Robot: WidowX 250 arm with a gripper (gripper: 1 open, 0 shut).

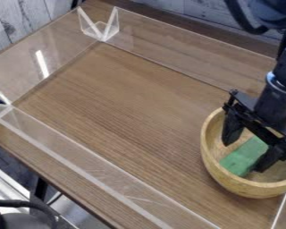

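My black gripper (256,132) is low over a light wooden bowl (227,182) at the right of the camera view, its open fingers reaching inside the rim. A green object (243,158) lies in the bowl below the fingers; part of it is hidden by them, and I cannot tell whether they touch it.
The wooden tabletop (110,107) is clear to the left and middle. Clear plastic walls edge it, with a clear corner piece (99,27) at the back left. Dark equipment (21,215) sits off the table at the lower left.
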